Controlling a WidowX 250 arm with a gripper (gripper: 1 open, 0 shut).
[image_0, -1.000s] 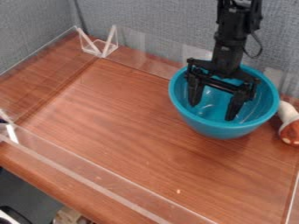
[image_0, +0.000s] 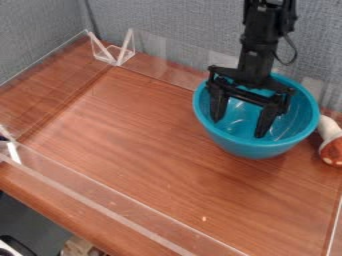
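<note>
My black gripper (image_0: 249, 108) reaches down from the top right into a blue bowl (image_0: 251, 142), its two fingers spread apart inside the bowl. Whether anything small lies between or under the fingertips cannot be made out; the bowl's interior is partly hidden by the gripper.
A red and white object (image_0: 329, 144) lies against the bowl's right side. A clear plastic corner piece stands at the back left by the grey wall. The wooden table (image_0: 134, 160) is clear across the left and front.
My gripper has shifted slightly within the bowl, its fingertips a little to the left. The bowl and the other objects look about the same.
</note>
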